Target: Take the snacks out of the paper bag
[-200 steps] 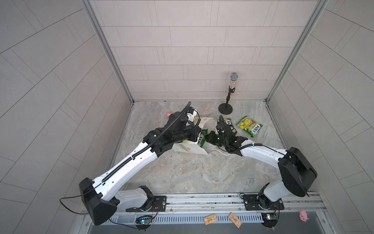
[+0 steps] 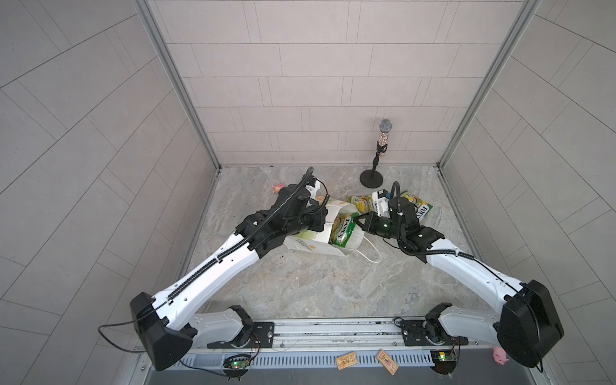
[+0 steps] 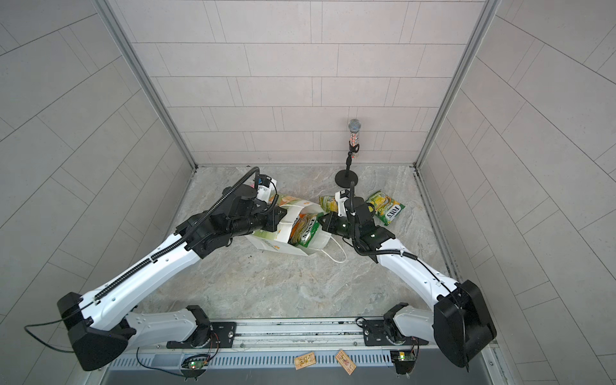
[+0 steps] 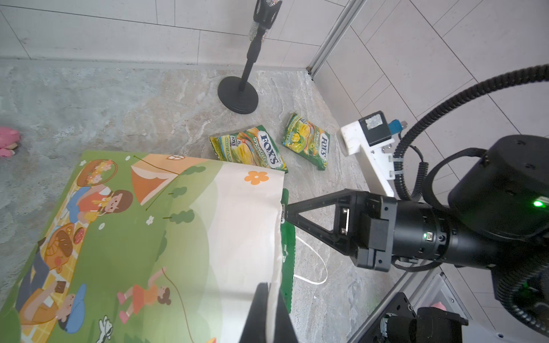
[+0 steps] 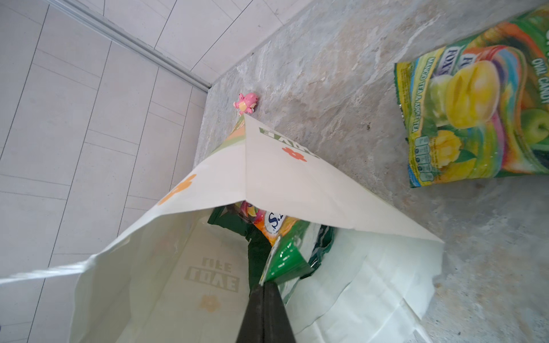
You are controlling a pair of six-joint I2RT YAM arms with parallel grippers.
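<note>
The white paper bag point(image 2: 314, 245) lies on its side, its mouth facing right. My left gripper is shut on the bag's upper rim, a thin edge of paper running between its fingers. At the mouth, my right gripper is shut on the end of a green snack packet point(image 5: 288, 260), which is partly inside the bag. In the left wrist view, the green packet's edge point(image 4: 287, 251) sticks out past the rim at the right fingertips. Another colourful wrapper point(image 5: 260, 220) shows deeper in the bag. Two Fox's candy packets point(image 4: 248, 147) point(image 4: 307, 140) lie outside.
A microphone on a black stand point(image 2: 371, 177) stands behind the candy packets. A pink toy point(image 5: 247, 103) lies beyond the bag. The white cord handle point(image 2: 373, 251) loops onto the table. The table's front point(image 2: 301, 288) is clear.
My right gripper has moved rightward out of the bag's mouth, and the green packet has come right with it. The left arm and the bag have stayed nearly still.
</note>
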